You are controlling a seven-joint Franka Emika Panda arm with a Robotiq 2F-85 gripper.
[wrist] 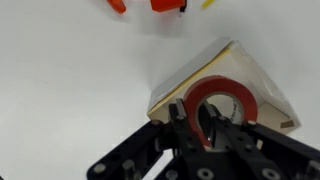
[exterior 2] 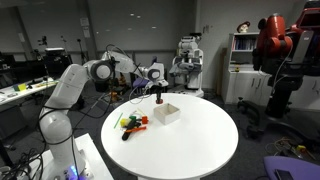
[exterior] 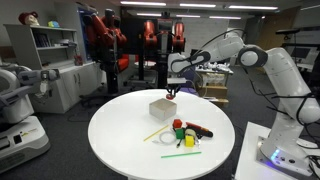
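Observation:
A ring-shaped roll of reddish-brown tape (wrist: pixel 243 93) hangs from my gripper, whose fingers are shut on one side of its rim. Below it in the wrist view lies the open pale box (wrist: pixel 187 69), partly covered by the roll and the gripper. From the first exterior view, the gripper (exterior: pixel 171 91) appears just above the back right part of the box (exterior: pixel 161 110). The second exterior view has the roll (exterior 2: pixel 158 99) by the box's upper left corner, the box (exterior 2: pixel 168 116) standing upright on the table.
The round white table (exterior: pixel 115 133) is clear on its left. Toward the arm's base lie several coloured items, among them a red one (exterior: pixel 177 124), a yellow block (exterior: pixel 187 141), a dark-and-red tool (exterior: pixel 200 130) and a green stick (exterior: pixel 181 154).

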